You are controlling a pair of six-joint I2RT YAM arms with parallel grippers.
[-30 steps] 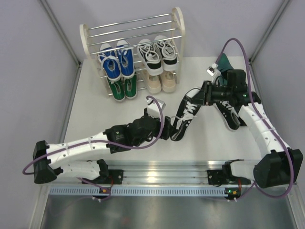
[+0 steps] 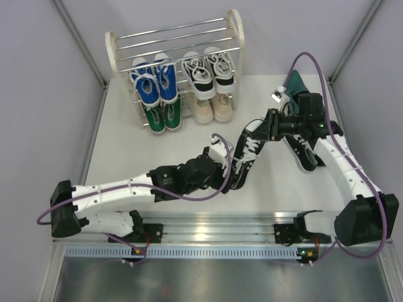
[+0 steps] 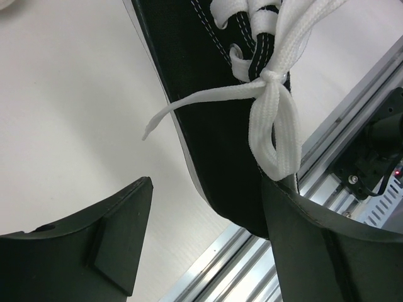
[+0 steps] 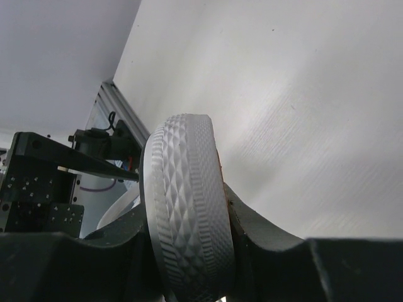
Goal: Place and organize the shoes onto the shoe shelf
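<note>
A black sneaker with white laces [image 2: 247, 151] is held over the table by my right gripper [image 2: 264, 129], shut on one end. In the right wrist view its textured white sole edge [image 4: 186, 201] fills the space between the fingers. My left gripper is open at the other end of the sneaker [image 3: 223, 138], by the knotted laces, one finger alongside it. The shoe shelf [image 2: 112, 50] holds blue, green, black-and-white and beige pairs.
More black shoes [image 2: 301, 154] lie at the right of the table, partly hidden by my right arm, with a teal item [image 2: 295, 82] behind. The table's left part [image 2: 113, 145] is clear.
My left gripper has moved right and slightly down toward the sneaker's lower end. The sneaker and right gripper have shifted very slightly.
</note>
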